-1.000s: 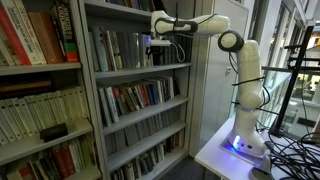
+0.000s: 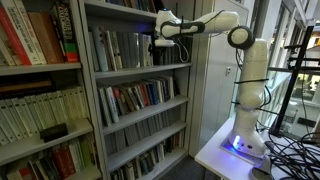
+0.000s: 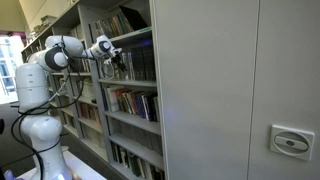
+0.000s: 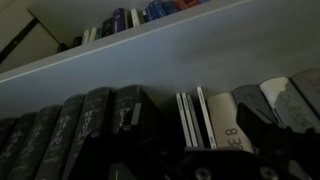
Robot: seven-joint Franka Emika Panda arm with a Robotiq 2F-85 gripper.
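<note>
My gripper is open in front of a row of books on a high shelf. Its dark fingers stand apart at the bottom of the wrist view. Behind the gap are thin white-edged books and a cream book with dark marks on its spine. To the left runs a row of thick dark volumes. In exterior view 1 the gripper is small beside the upper shelf's books. Whether the fingers touch any book cannot be told.
A grey shelf board crosses above the row, with more books over it. The tall bookcase has lower shelves with books. The arm's base stands on a white table; a pale cabinet stands beside the bookcase.
The upper part of the arm has risen slightly and its elbow has shifted a little to the right. The gripper stays close to the same upper shelf; the books look unmoved.
</note>
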